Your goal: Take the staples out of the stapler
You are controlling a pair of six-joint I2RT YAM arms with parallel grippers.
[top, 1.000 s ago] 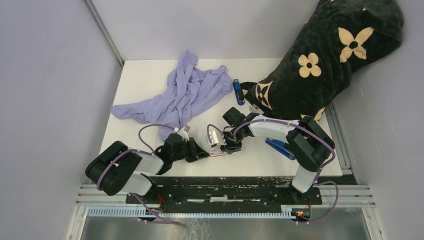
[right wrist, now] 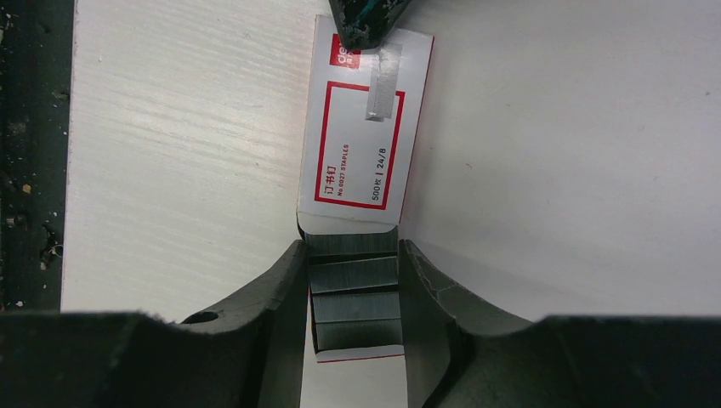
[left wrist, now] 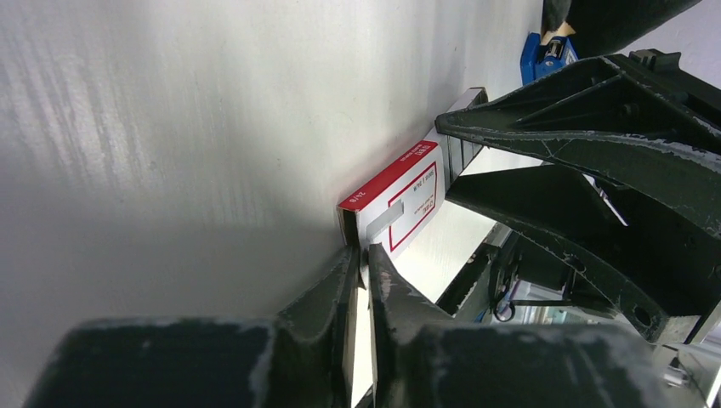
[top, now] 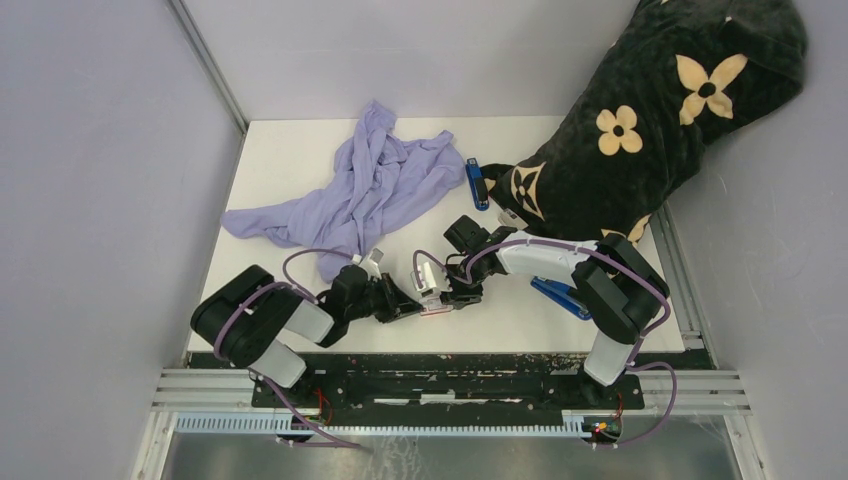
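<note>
A white-and-red staples box (left wrist: 408, 204) (right wrist: 357, 144) lies on the table. My right gripper is shut on its inner tray of staple strips (right wrist: 353, 306), which is slid out from one end of the sleeve. My left gripper is at the sleeve's other end, its fingertips close together against the card; whether they grip it is hard to tell. In the top view, a blue stapler (top: 560, 295) lies right of the box, partly under the right arm, and another (top: 477, 185) lies at the back.
A lilac cloth (top: 340, 195) covers the back left. A dark flowered cushion (top: 640, 110) fills the back right. The table's front edge (top: 500, 351) is close to both grippers. Bare table lies left of the left gripper.
The left arm's rear joints have shifted a little toward the right; its gripper stays at the box. The right arm shows no visible change.
</note>
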